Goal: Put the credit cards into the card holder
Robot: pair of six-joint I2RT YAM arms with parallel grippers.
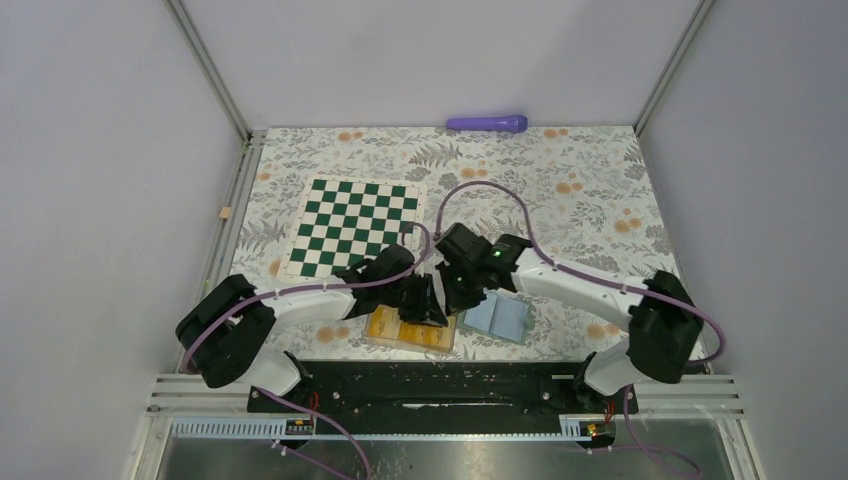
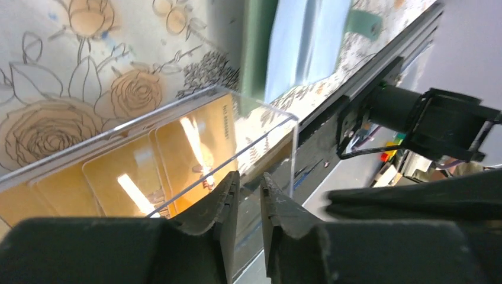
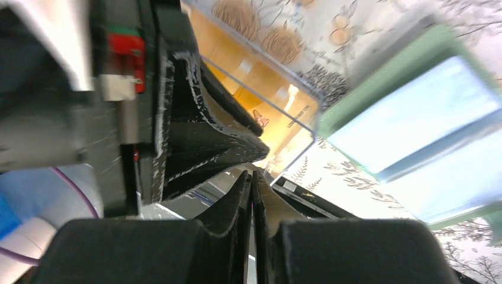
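Observation:
The clear card holder (image 1: pixel 385 328) lies near the front edge with several yellow credit cards (image 2: pixel 118 183) in it, leaning in a row. My left gripper is above its right end, its fingertips close with a narrow gap and nothing seen between them. My right gripper is to the right of the left one and higher, shut, with no card visible between its fingers. The left gripper's body fills the left of the right wrist view.
An open green wallet with a pale blue inside lies right of the holder. A checkerboard (image 1: pixel 350 220) lies behind; a purple microphone (image 1: pixel 485 123) is at the back. The back right is clear.

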